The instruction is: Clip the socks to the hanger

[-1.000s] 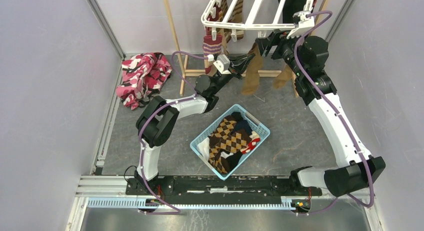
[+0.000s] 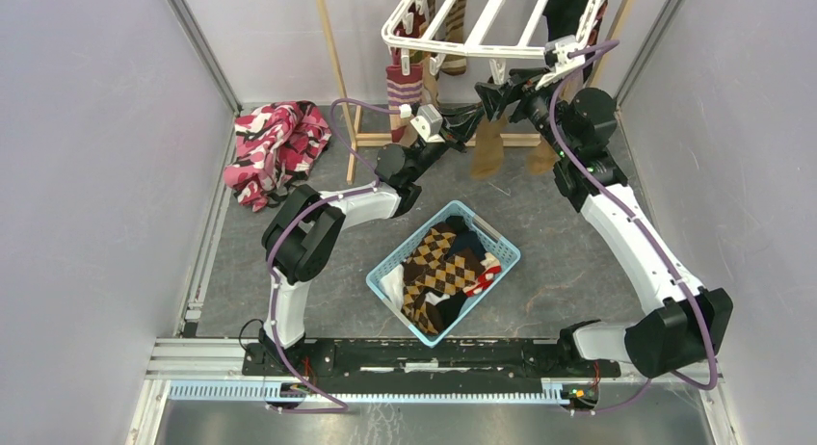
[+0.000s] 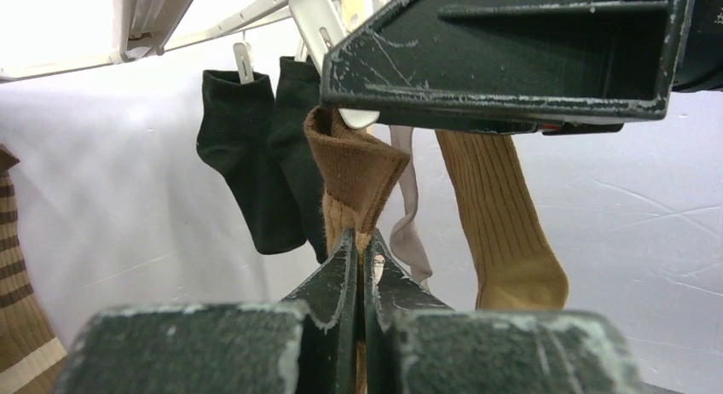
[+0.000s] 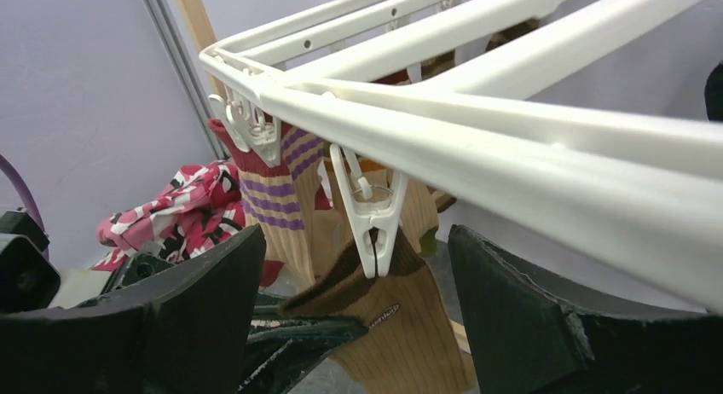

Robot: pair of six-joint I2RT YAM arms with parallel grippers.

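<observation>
A brown ribbed sock (image 4: 401, 326) hangs under the front bar of the white hanger (image 4: 477, 138). The lower end of a white clip (image 4: 373, 232) meets its cuff; whether both clip legs grip the cloth I cannot tell. Pinched in my left gripper is the sock's edge, below the cuff in the left wrist view. My right gripper has its fingers apart, one on either side of the clip. From above, the left gripper (image 2: 479, 116) and right gripper (image 2: 488, 100) are close together below the bar.
Other socks hang from the hanger, including a striped one (image 4: 277, 198) on the left and a black one (image 3: 234, 147) behind. A blue basket (image 2: 385, 308) of socks stands on the floor. Crumpled red patterned cloth (image 2: 275, 151) lies at the left.
My right gripper has moved left and slightly down in the top view, closer to the left gripper. The hanger has shifted slightly sideways and back. The left arm looks still.
</observation>
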